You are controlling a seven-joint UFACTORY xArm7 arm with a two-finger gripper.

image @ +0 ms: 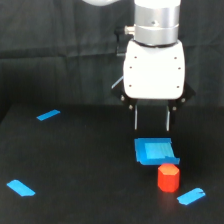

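My gripper, a white body with two thin dark fingers, hangs open above a small blue square tray, with nothing visible between the fingertips. A red hexagonal block stands just in front of the tray, toward the camera.
Blue tape strips lie on the dark table: one at the back left, one at the front left, one at the front right. The left and middle of the table are clear.
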